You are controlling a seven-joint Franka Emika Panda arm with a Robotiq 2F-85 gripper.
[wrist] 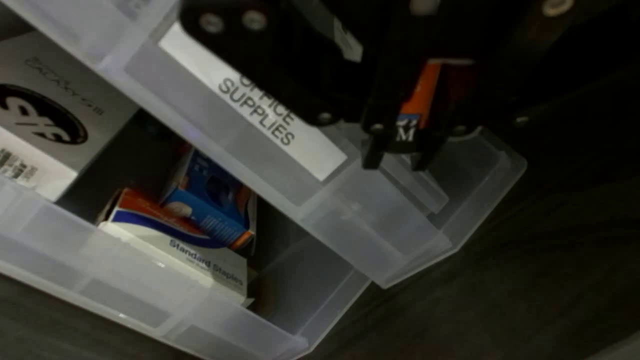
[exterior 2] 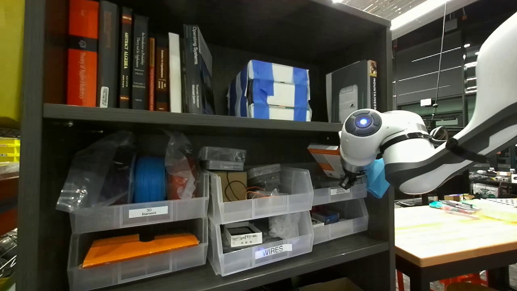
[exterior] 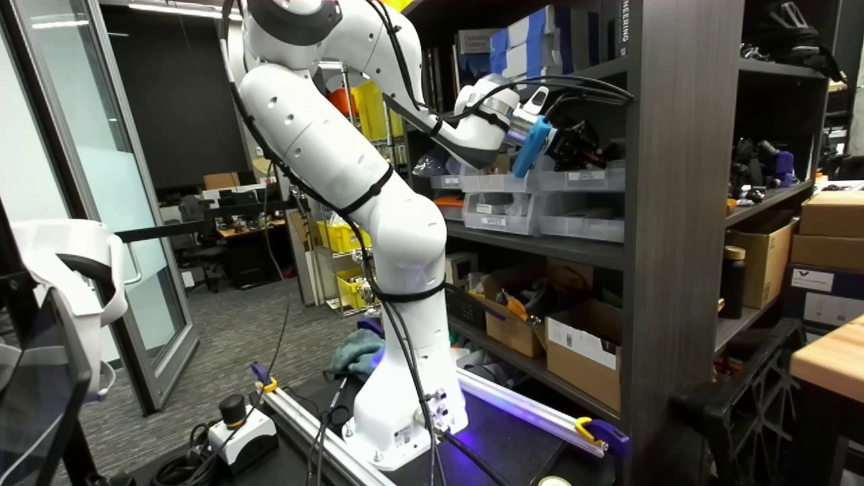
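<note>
My gripper hangs over the upper clear bin labelled OFFICE SUPPLIES (wrist: 240,114) in the wrist view. It is shut on an orange box with a blue and white edge (wrist: 412,108), on which an "M" can be read. In exterior view 2 an orange and white box (exterior 2: 330,160) shows tilted beside the hand, above the right-hand bins, and the arm partly covers it. The gripper (exterior: 584,150) appears dark in exterior view 1, in front of the shelf opening, and what it holds is hard to make out there.
Beneath is a lower bin (wrist: 138,282) with a staples box (wrist: 186,255), a blue box (wrist: 210,195) and a white Galaxy box (wrist: 57,96). The shelf board (exterior 2: 291,127) runs close above the hand, and the shelf's side panel (exterior: 676,243) stands to its right.
</note>
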